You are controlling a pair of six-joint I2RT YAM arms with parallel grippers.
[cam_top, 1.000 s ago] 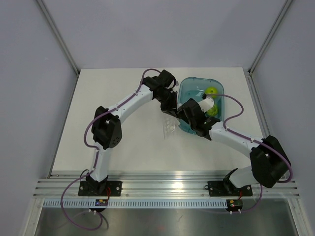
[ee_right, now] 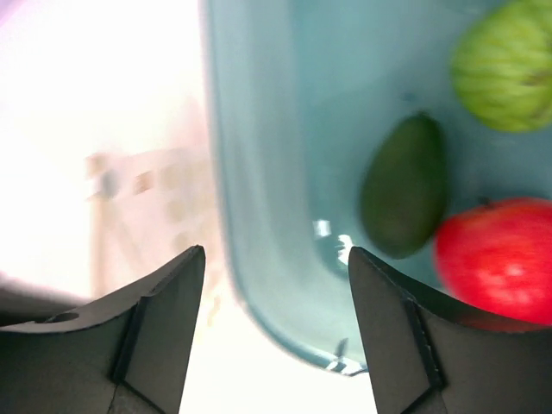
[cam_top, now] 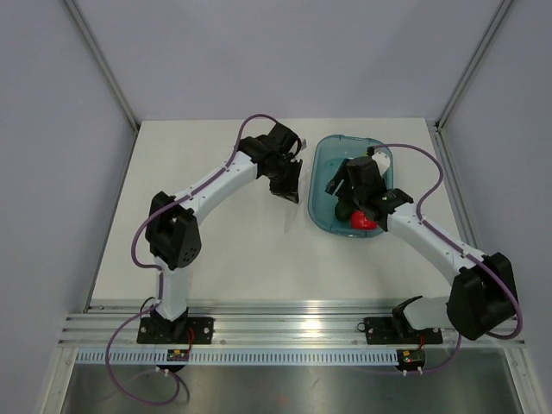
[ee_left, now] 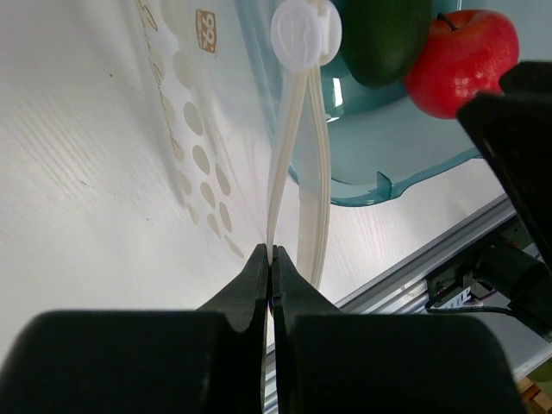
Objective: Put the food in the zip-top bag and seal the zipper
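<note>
The clear zip top bag [cam_top: 295, 216] hangs upright just left of the teal basket [cam_top: 321, 220]. My left gripper is shut on the bag's thin top edge. The white zipper strips [ee_left: 317, 198] stand slightly apart beyond my fingers, with a round white slider [ee_left: 296, 36] farther along. No food shows inside the bag. A dark green avocado [ee_right: 405, 185], a red apple [ee_right: 500, 259] and a pale green, bumpy fruit [ee_right: 513, 65] lie in the basket. My right gripper is open over the basket's left side, nothing between its fingers.
The basket's near rim [ee_left: 371, 197] lies close to the bag's right side. Bare white table [cam_top: 147, 259] stretches to the left, and the front strip of the table is clear. Both arms reach in from the front, their grippers close together.
My right gripper has moved right, from beside the left gripper to over the basket, uncovering the apple and avocado. The left gripper has shifted slightly left with the bag in its fingers.
</note>
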